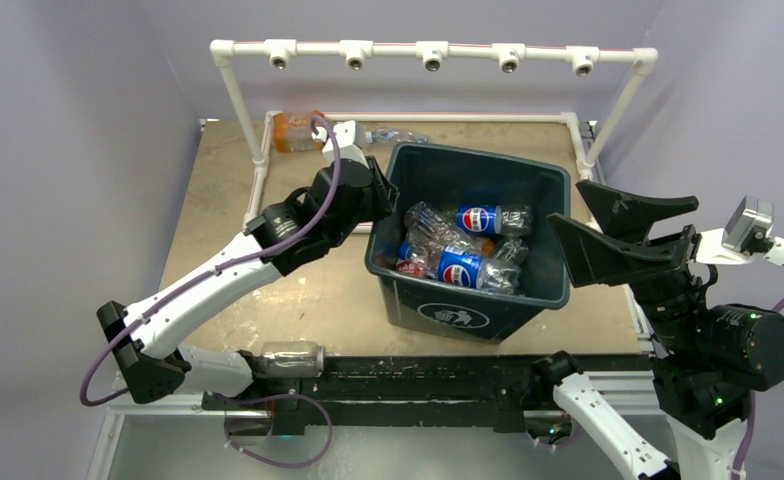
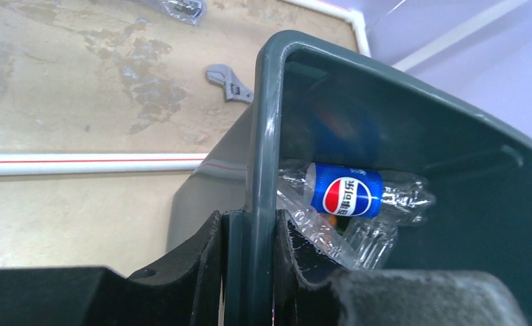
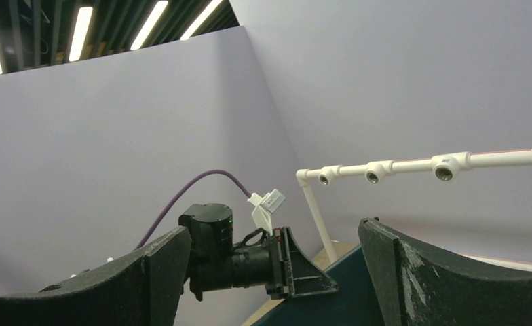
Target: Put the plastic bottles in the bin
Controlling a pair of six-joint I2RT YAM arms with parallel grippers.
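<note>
The dark green bin [image 1: 423, 310] holds several plastic bottles, among them Pepsi bottles [image 1: 478, 218] [image 2: 348, 190]. At its left rim, my left gripper has the rim between its fingers, close on both sides. My right gripper [image 1: 618, 235] stands open and empty right of the bin. An orange-tinted bottle [image 1: 295, 131] and a clear bottle [image 1: 403, 136] lie at the back left, outside the bin. A clear container [image 1: 290, 358] lies at the front left edge.
A wrench [image 2: 228, 83] lies on the board behind the bin. A white pipe frame [image 1: 396, 50] crosses the back. Bare board [image 1: 218, 220] shows at the left.
</note>
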